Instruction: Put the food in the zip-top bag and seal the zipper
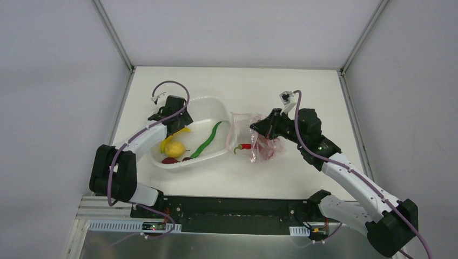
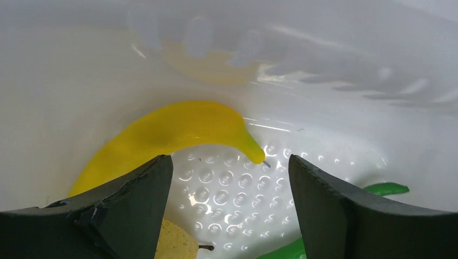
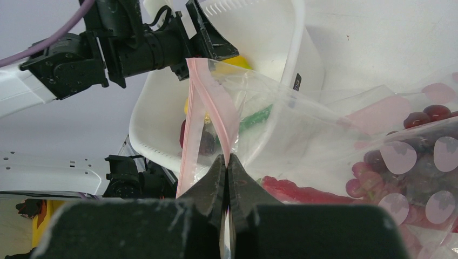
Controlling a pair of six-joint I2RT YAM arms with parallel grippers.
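Observation:
In the left wrist view a yellow banana [image 2: 178, 127] lies in the white basket [image 1: 208, 105], its stem end between my spread fingers. My left gripper is open above it and holds nothing. A yellow pear [image 1: 175, 149] and a long green pepper [image 1: 208, 141] share the basket. At the right, the clear zip bag [image 1: 237, 128] contains a red pepper [image 3: 302, 191] and dark red grapes [image 3: 435, 113]. My right gripper is shut at the bag's mouth, with the thin pink-edged film at its fingertips.
Dark red pieces of food [image 1: 169, 161] lie at the basket's near end. The bag's mouth sits close to the basket's right wall. White table [image 1: 302, 86] stretches clear behind the bag and in front of it.

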